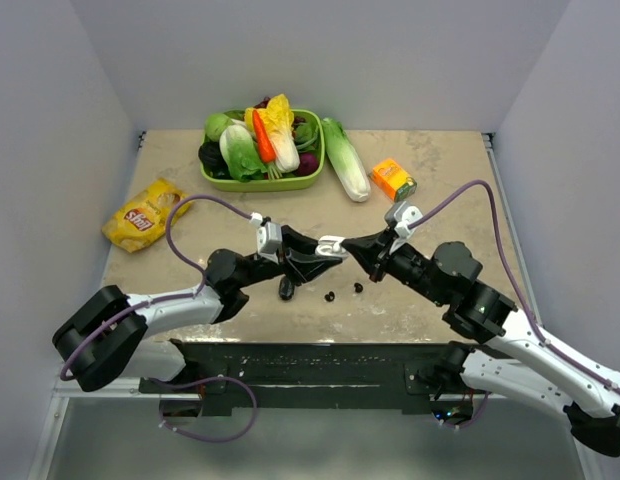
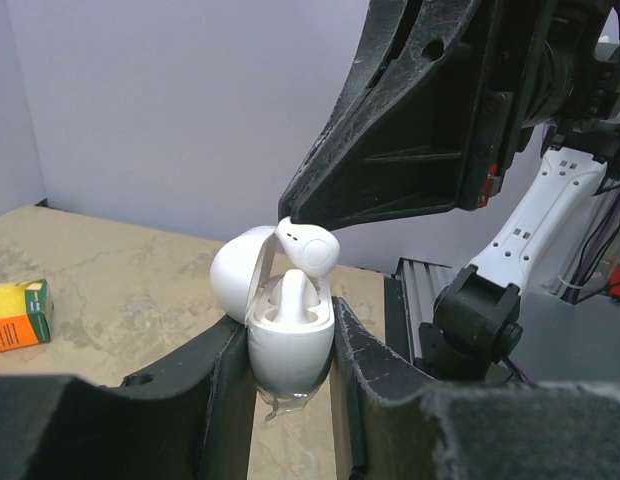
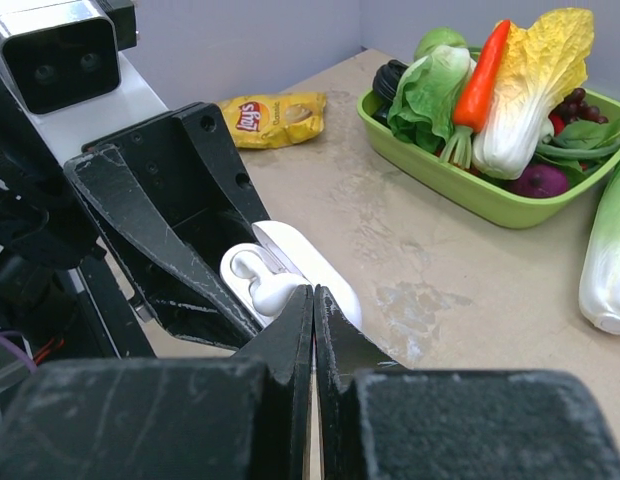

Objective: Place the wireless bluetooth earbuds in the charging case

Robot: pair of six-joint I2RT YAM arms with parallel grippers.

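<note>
My left gripper (image 1: 322, 257) is shut on the white charging case (image 2: 290, 350), held up over the table with its lid open. A white earbud (image 2: 308, 247) rests at one side of the case opening, its rounded head showing. My right gripper (image 1: 347, 245) is shut, and in the left wrist view its tip meets or nearly meets the top of that earbud. Nothing shows between its fingers in the right wrist view. There the earbud's head (image 3: 275, 292) sits in the case beside a hollow (image 3: 247, 263); how deep its stem sits is hidden.
Two small black pieces (image 1: 330, 296) and a dark oval object (image 1: 286, 288) lie on the table below. Farther back are a green vegetable basket (image 1: 225, 184), a cabbage (image 1: 347, 165), an orange box (image 1: 393, 180) and a yellow chip bag (image 1: 147, 214). The table's right side is clear except for the orange box and the cabbage toward the back.
</note>
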